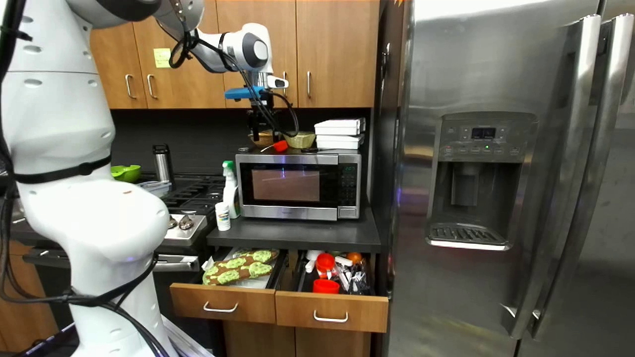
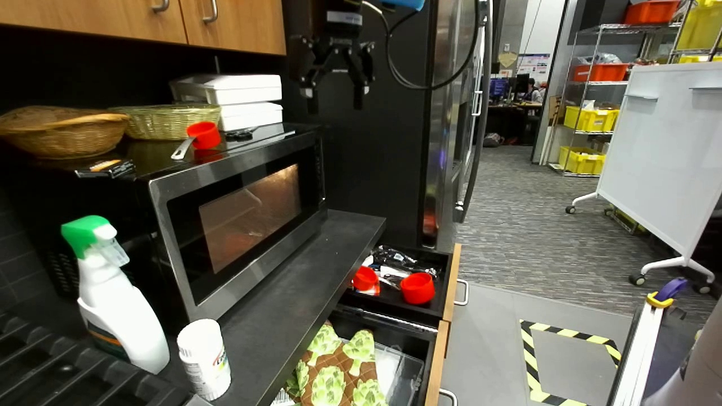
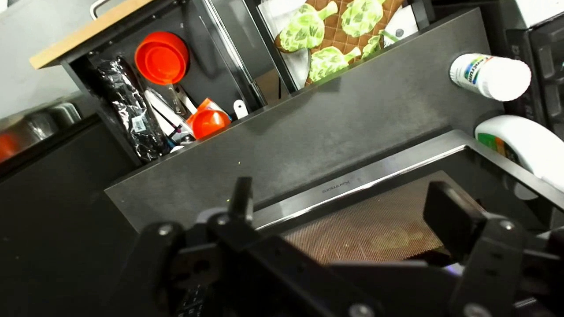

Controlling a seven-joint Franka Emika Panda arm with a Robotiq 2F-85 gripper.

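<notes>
My gripper (image 2: 335,101) hangs in the air, open and empty, its two fingertips well apart in the wrist view. From exterior view 1 it appears in front of the baskets over the microwave (image 1: 288,211). On the microwave's top lies a red measuring cup (image 2: 204,135) with a metal handle. The right drawer (image 1: 332,310) is pulled out and holds a red cup (image 3: 161,57), a second red cup (image 3: 209,122), utensils and a black plastic bag (image 3: 129,108). In the left drawer (image 1: 223,302), also out, lies an artichoke-print mitt or cloth (image 3: 328,39).
Wicker baskets (image 2: 64,132) and stacked white boxes (image 2: 243,101) stand on the microwave. A spray bottle (image 2: 118,298) and a white canister (image 2: 204,358) are at the counter's stove end. The counter strip (image 3: 317,119) before the microwave is mostly bare. A refrigerator (image 1: 506,178) stands to the right.
</notes>
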